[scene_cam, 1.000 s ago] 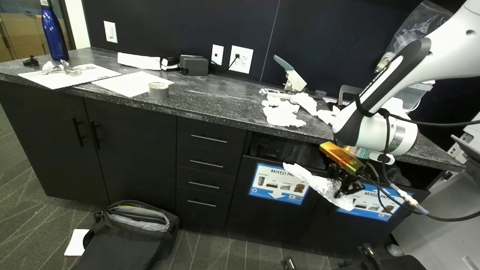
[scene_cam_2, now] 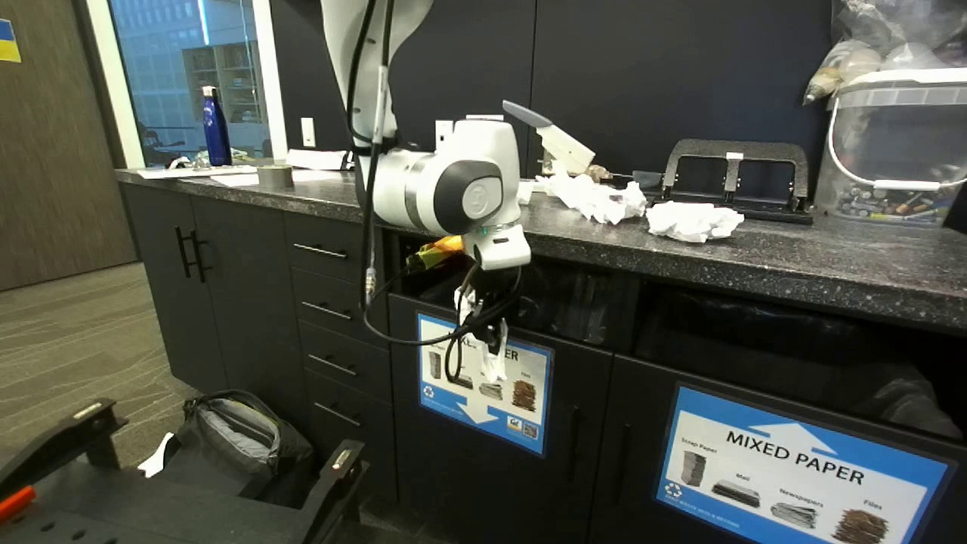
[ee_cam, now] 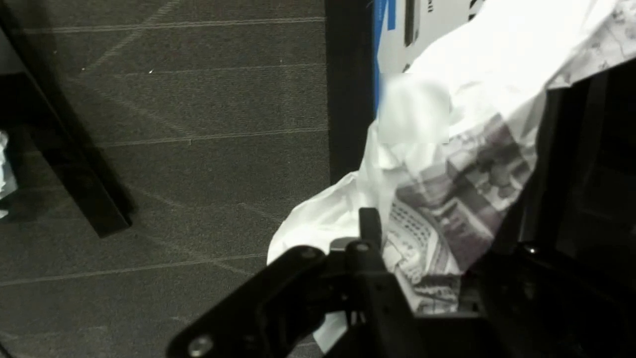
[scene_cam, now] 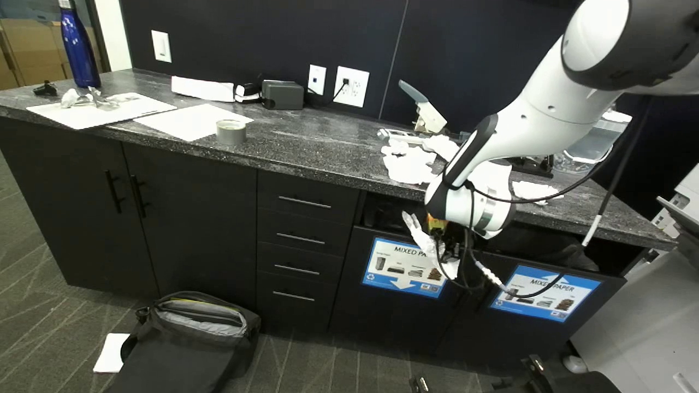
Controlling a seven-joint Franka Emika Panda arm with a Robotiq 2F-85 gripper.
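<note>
In the wrist view my gripper is shut on a crumpled sheet of printed paper (ee_cam: 471, 179), white with text and grey pictures. The sheet spreads out past the fingers on both sides. From outside, the white paper (scene_cam: 422, 236) hangs in front of the left bin's sign (scene_cam: 401, 268), below the counter edge. My gripper (scene_cam_2: 489, 326) points down there, close to the cabinet front; cables and the arm hide part of it. The bin opening (scene_cam_2: 571, 290) lies just behind and above the paper.
More crumpled papers (scene_cam_2: 693, 221) lie on the counter, near a black hole punch (scene_cam_2: 734, 177) and a clear bucket (scene_cam_2: 893, 136). A second opening sits above the right bin's sign (scene_cam_2: 798, 471). A dark bag (scene_cam: 196, 340) rests on the floor. Loose cables hang round the wrist.
The arm has moved left along the cabinet, bringing the paper from between the two bin signs to the left sign. The wrist has turned, and the paper now hangs more steeply.
</note>
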